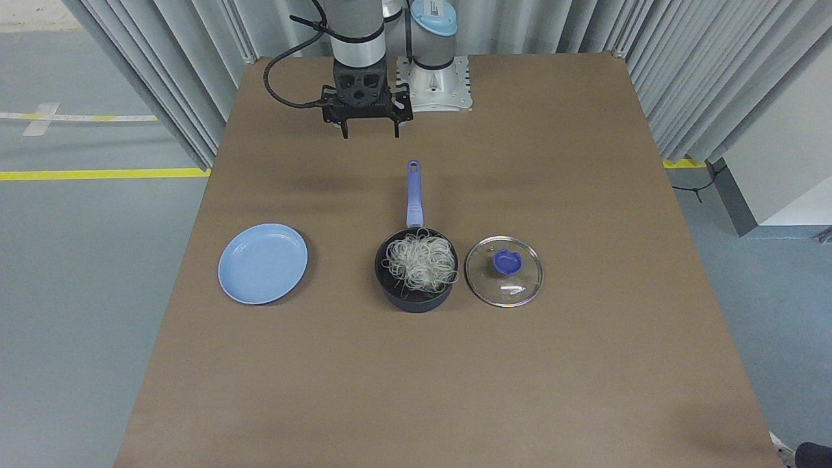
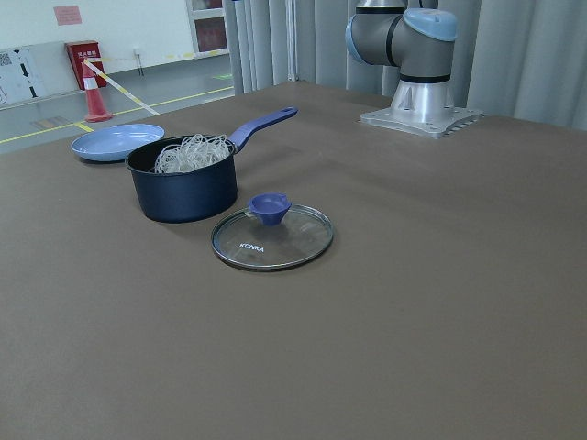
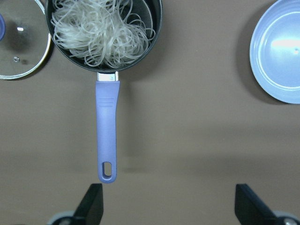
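My gripper [image 1: 370, 131] hangs at the back of the table, behind the pan's handle; in the wrist view its two black fingers stand wide apart with bare table between them. A dark saucepan [image 1: 413, 299] holds pale noodles [image 1: 421, 261], its blue handle [image 3: 107, 122] pointing toward the gripper. A glass lid [image 2: 271, 243] with a blue knob [image 1: 507, 262] lies on the table beside the pan. On the pan's other side sits an empty light blue plate [image 1: 262, 264], also seen at the right edge of the wrist view.
The brown table [image 1: 444, 382] is bare elsewhere, with wide free room in the front half and at both sides. The robot base [image 2: 422, 117] stands at the back edge, before a grey curtain.
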